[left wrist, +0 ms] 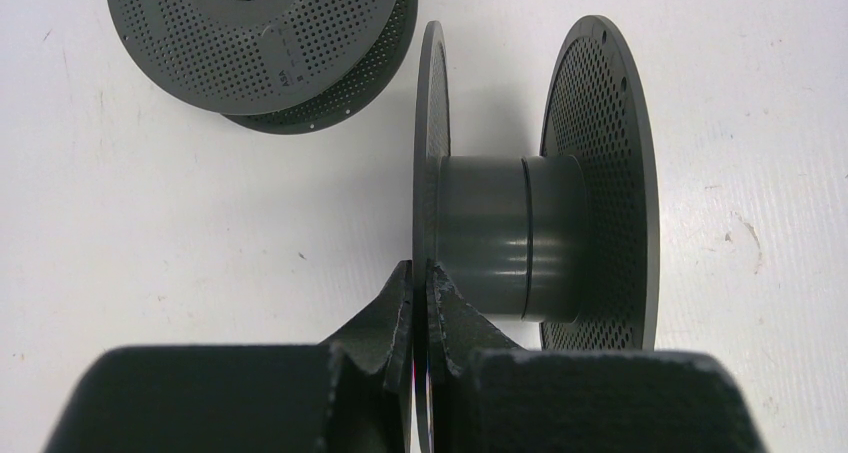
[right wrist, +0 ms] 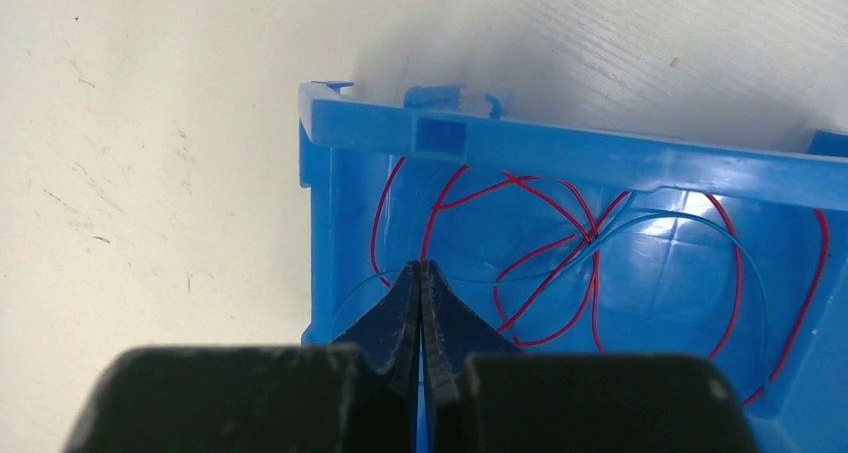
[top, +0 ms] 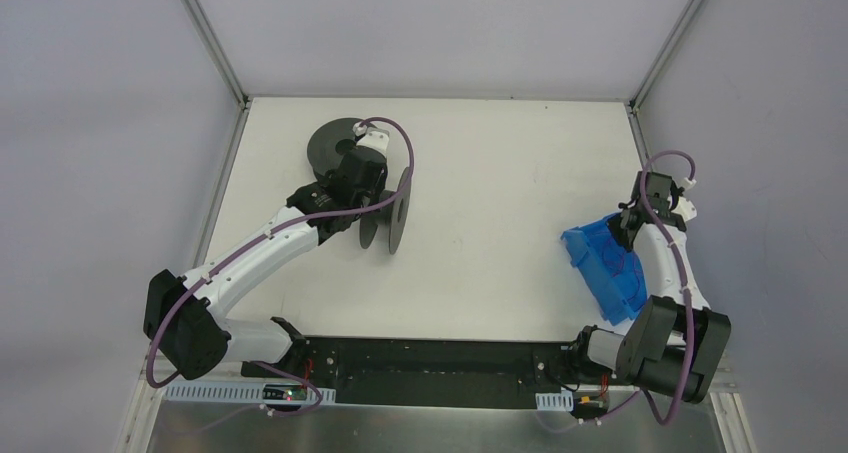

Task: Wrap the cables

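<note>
An upright dark spool (left wrist: 600, 183) with a bare hub (left wrist: 483, 236) fills the middle of the left wrist view. My left gripper is shut at that spool's near flange; whether the rim is between its fingers I cannot tell. In the right wrist view, red cables (right wrist: 737, 273) and blue cables (right wrist: 750, 258) lie loosely looped in a blue bin (right wrist: 570, 138). My right gripper is shut over the bin's left part, with nothing visible between its fingers.
A second spool (left wrist: 330, 43) lies flat behind the upright one, also at the back left in the top view (top: 325, 143). The middle of the white table (top: 490, 193) is clear. Walls surround the table, close beside the right arm.
</note>
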